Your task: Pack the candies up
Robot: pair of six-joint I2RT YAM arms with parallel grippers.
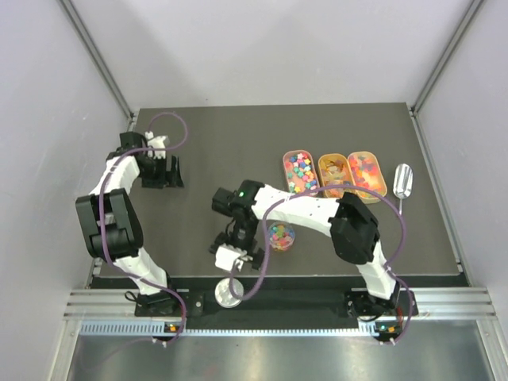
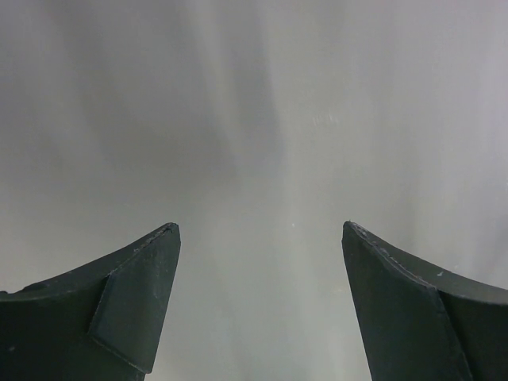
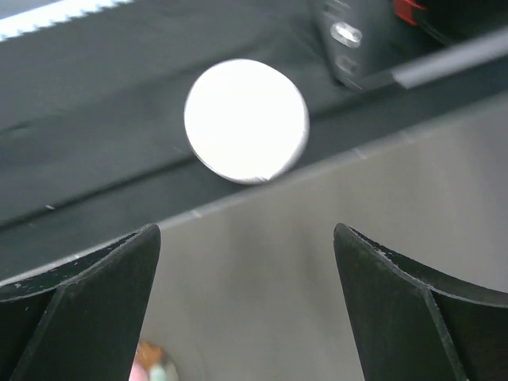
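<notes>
A clear round tub of colorful candies stands near the table's front edge; its candies peek out at the lower left of the right wrist view. The white round lid lies on the black ledge in front of the table. In the right wrist view this lid is ahead of my right gripper, whose fingers stand apart with nothing between them. At the far left of the table, my left gripper is open and empty. The left wrist view shows only its fingers and a blurred pale surface.
Three bins of candies stand at the right: a pink one, an orange one and a yellowish one. A metal scoop lies beside them. The middle of the table is crossed by my right arm.
</notes>
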